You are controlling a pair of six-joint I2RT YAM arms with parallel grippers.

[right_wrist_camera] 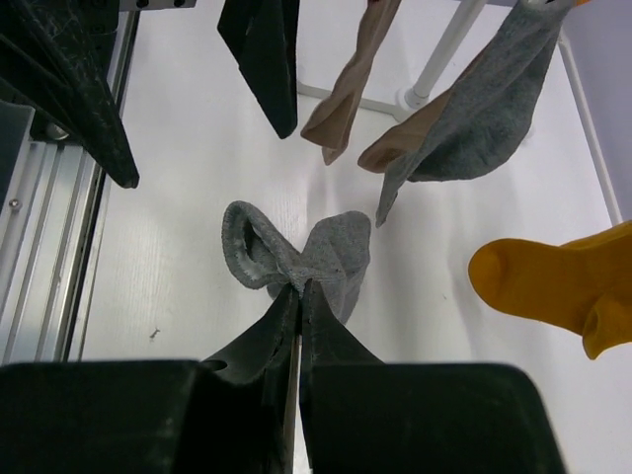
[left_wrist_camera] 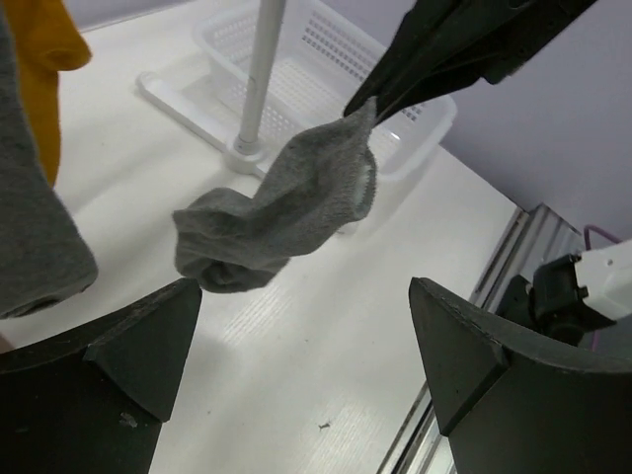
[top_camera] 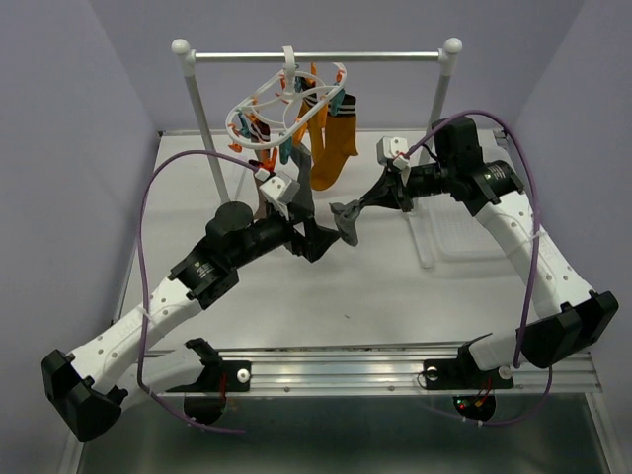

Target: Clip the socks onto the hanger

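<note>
A grey sock (top_camera: 345, 222) (left_wrist_camera: 276, 212) (right_wrist_camera: 326, 259) hangs from my right gripper (top_camera: 370, 200), which is shut on it at one end. My left gripper (top_camera: 314, 242) stands open just left of and below that sock, nothing between its fingers. At the top of the top view, a white hanger (top_camera: 286, 104) with coloured clips hangs from a rail and holds several socks, among them a mustard one (top_camera: 338, 143) and grey ones (right_wrist_camera: 484, 109).
The rail (top_camera: 316, 56) spans between two white posts. A white basket (left_wrist_camera: 296, 59) stands at the right behind my right arm. The front middle of the white table (top_camera: 326, 301) is clear.
</note>
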